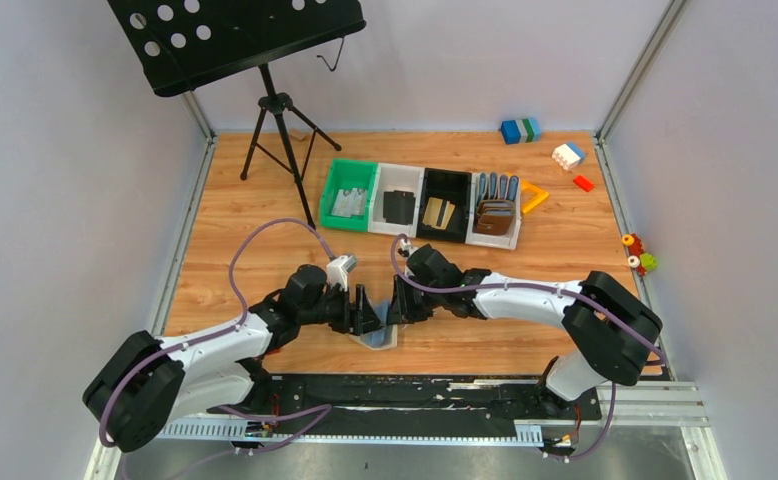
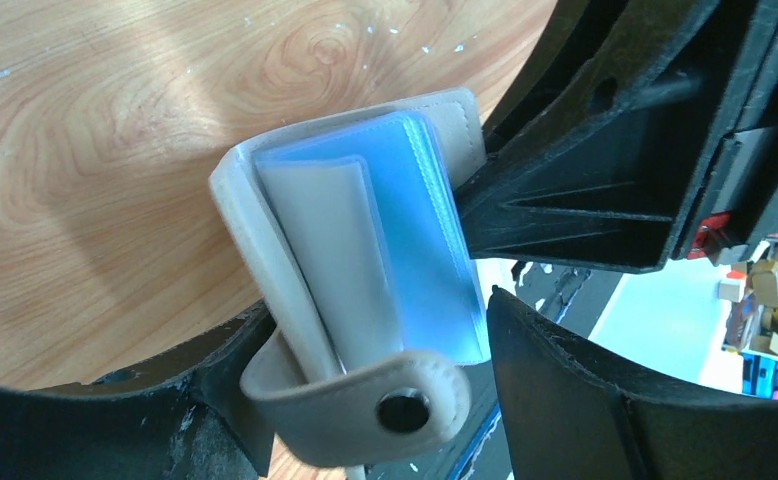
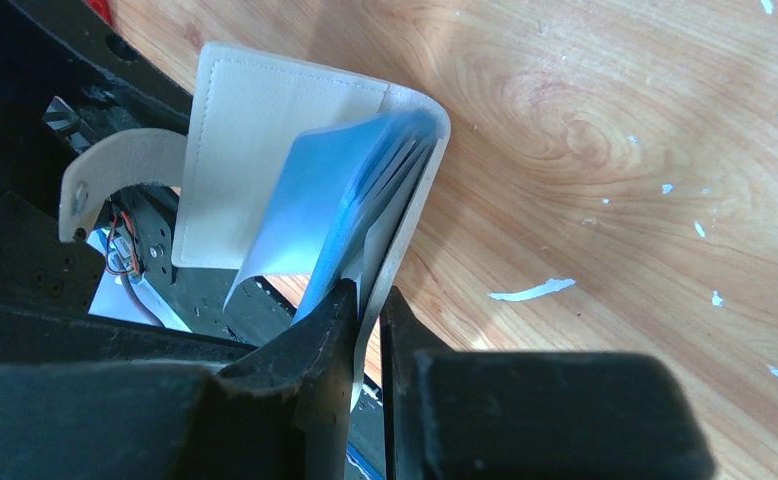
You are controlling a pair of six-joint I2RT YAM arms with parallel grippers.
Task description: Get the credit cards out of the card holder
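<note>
A light grey card holder with clear blue plastic sleeves stands open low over the front of the table, between both grippers. My right gripper is shut on the holder's edge, as the right wrist view shows. My left gripper is part open around the holder's clasp end, its fingers at either side; whether they touch it is unclear. In the top view both grippers nearly meet over the holder. I cannot tell how many cards are inside the sleeves.
A row of trays behind holds flat items: green, white, black and another white one. A music stand is at back left. Toy blocks lie at back right. Bare table lies either side.
</note>
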